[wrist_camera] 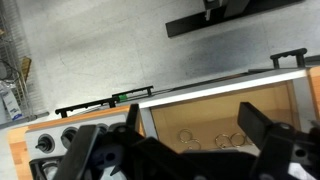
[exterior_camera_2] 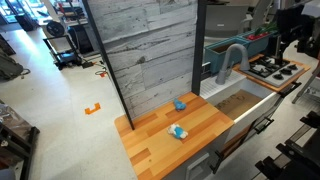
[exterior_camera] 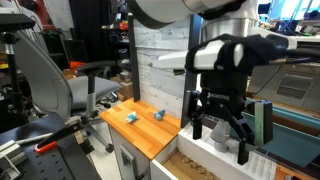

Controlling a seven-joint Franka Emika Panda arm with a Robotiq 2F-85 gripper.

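My gripper [exterior_camera: 222, 137] hangs over the counter's right part, its dark fingers spread apart. In the wrist view the open gripper shows two black fingers at the bottom, with no object held between them. Beyond them is the open drawer [wrist_camera: 205, 103], with a light brown bottom and several thin rings [wrist_camera: 222, 141] lying in it. Part of the drawer is covered by my fingers. From the other side, the drawer [exterior_camera_2: 238, 104] stands pulled out beside the wooden counter.
Two small blue-and-white items, one [exterior_camera: 159, 114] nearer the wall panel, lie on the wooden top [exterior_camera: 142, 133]. A grey faucet [exterior_camera_2: 236, 52] rises behind the drawer. A toy stove [wrist_camera: 75, 140] sits left of the drawer in the wrist view.
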